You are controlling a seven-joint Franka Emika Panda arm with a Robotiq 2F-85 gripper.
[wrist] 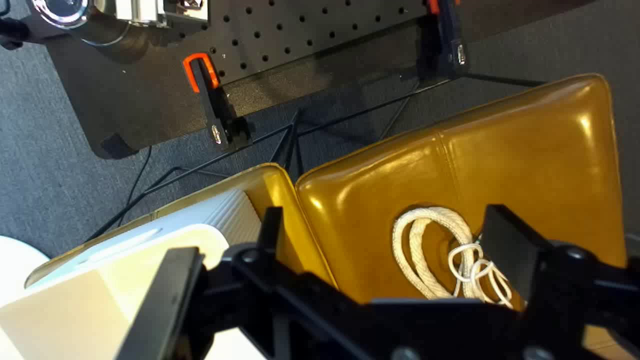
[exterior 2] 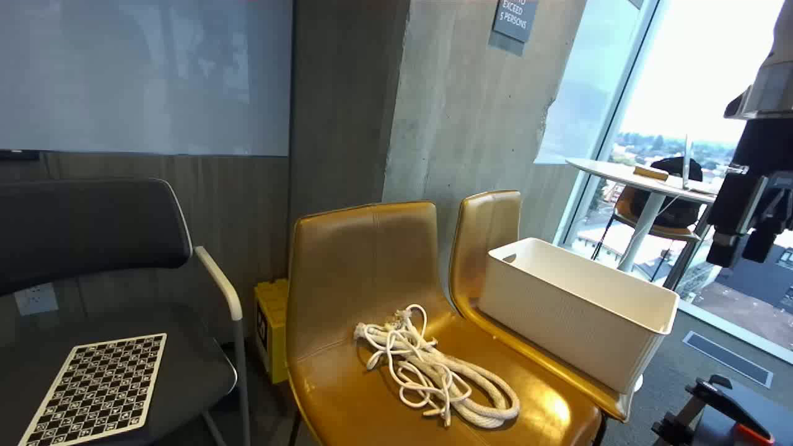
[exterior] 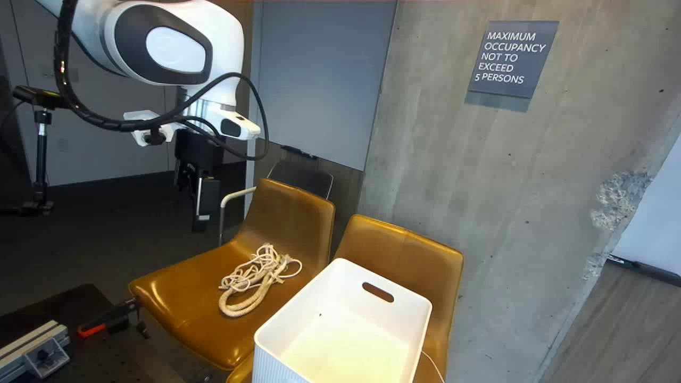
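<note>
A bundle of off-white rope (exterior: 258,277) lies looped on the seat of a tan leather chair (exterior: 185,300). On the neighbouring tan chair stands a white rectangular bin (exterior 2: 572,312); the part of its floor that shows is bare. My gripper hangs above the chairs with its fingers wide apart and nothing between them. From overhead, the rope (wrist: 435,252) shows near one finger, which covers part of it. The bin (wrist: 114,282) shows at the lower left, partly behind the other finger. In the second exterior view the gripper (exterior 2: 743,249) is at the right edge.
A black perforated table (wrist: 312,36) with orange-tipped clamps (wrist: 207,90) borders the chairs. A dark chair (exterior 2: 89,230) holding a checkered board (exterior 2: 96,390) stands to one side. A concrete wall (exterior: 511,191) rises behind the tan chairs.
</note>
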